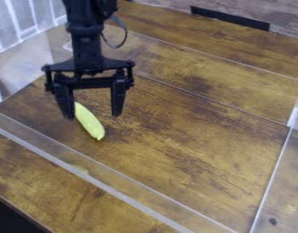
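Observation:
A yellow, elongated object (pixel 89 123) lies diagonally on the wooden table inside the clear-walled area, at the left of the camera view. My black gripper (pixel 90 106) hangs over it with its fingers apart, one on either side of the object's upper part, and nothing is held. The object's far end is largely hidden behind the gripper; whether the fingertips touch the table is unclear.
The wooden table (pixel 200 146) is clear to the right and behind. Low transparent walls (pixel 127 187) run along the front, left and right. A white brick-patterned wall stands at the upper left.

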